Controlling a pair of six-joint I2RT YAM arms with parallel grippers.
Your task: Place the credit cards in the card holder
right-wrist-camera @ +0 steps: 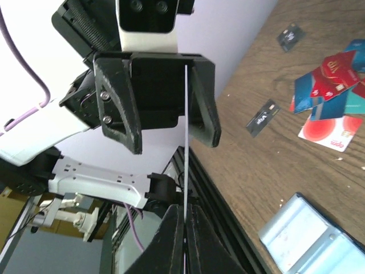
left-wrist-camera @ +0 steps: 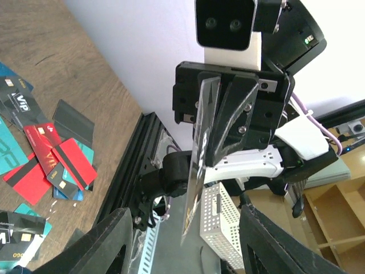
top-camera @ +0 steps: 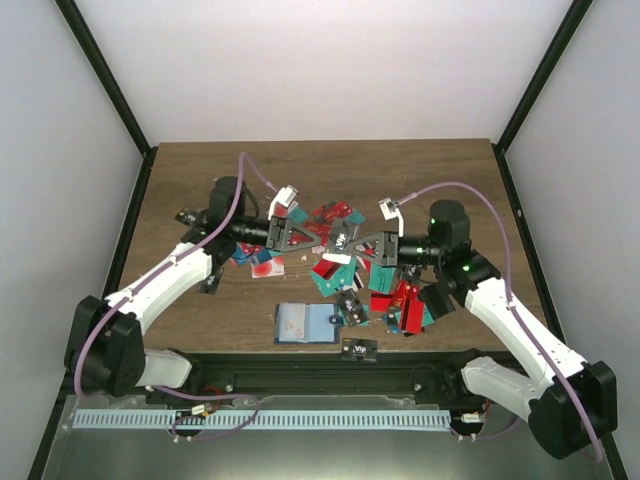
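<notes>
A dark card [top-camera: 343,235] stands raised between my two grippers, above the table's middle. My right gripper [top-camera: 356,247] is shut on it; in the right wrist view the card [right-wrist-camera: 185,154] shows edge-on as a thin upright line. From the left, my left gripper [top-camera: 312,238] faces it, fingers [left-wrist-camera: 94,248] spread wide. The card's free end [left-wrist-camera: 197,182] reaches toward the gap between them, with no contact seen. Lying open at the front of the table is the light-blue card holder [top-camera: 322,324], partly cut off in the right wrist view [right-wrist-camera: 296,231].
Loose red, teal and black cards lie scattered below the grippers, including red cards [top-camera: 411,312] at right and a white-and-red card [right-wrist-camera: 331,130] at left. A black card [top-camera: 359,349] sits at the front edge beside the holder. The table's back [top-camera: 330,165] is clear.
</notes>
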